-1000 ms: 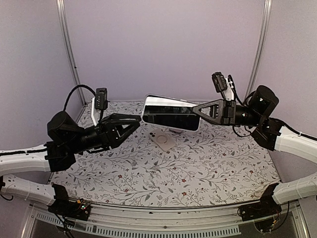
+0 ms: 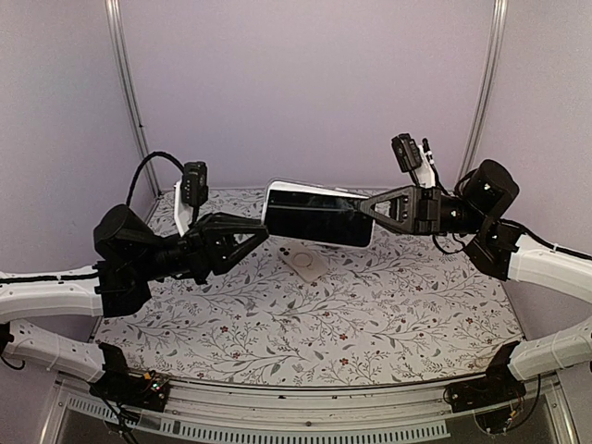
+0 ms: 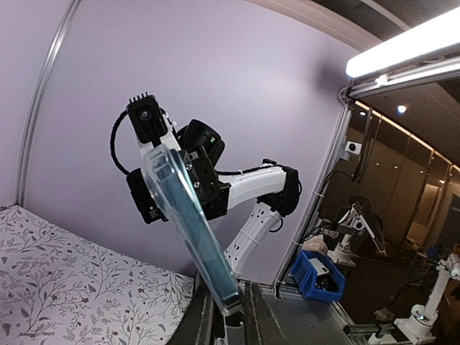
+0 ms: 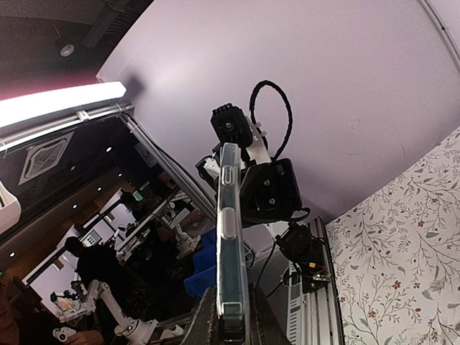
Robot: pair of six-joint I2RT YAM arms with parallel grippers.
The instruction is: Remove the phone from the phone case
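Note:
The black-screened phone (image 2: 319, 220) hangs above the table, tilted, its left end higher than its right. A clear case (image 4: 229, 223) shows around its edges in both wrist views. My right gripper (image 2: 364, 209) is shut on the right end of the cased phone. At the opposite end stands my left gripper (image 2: 266, 229), its fingers part open. In the left wrist view the corner of the cased phone (image 3: 205, 244) reaches between the left fingers; whether they touch it cannot be told.
A pale flat phone-shaped piece (image 2: 303, 263) with camera bumps and a ring lies on the floral tabletop (image 2: 277, 333) below the held phone. Otherwise the tabletop is clear. Walls enclose the back and both sides.
My left gripper has come slightly right, up to the phone's left end. The phone's left end has shifted slightly left and down. The right arm has hardly moved.

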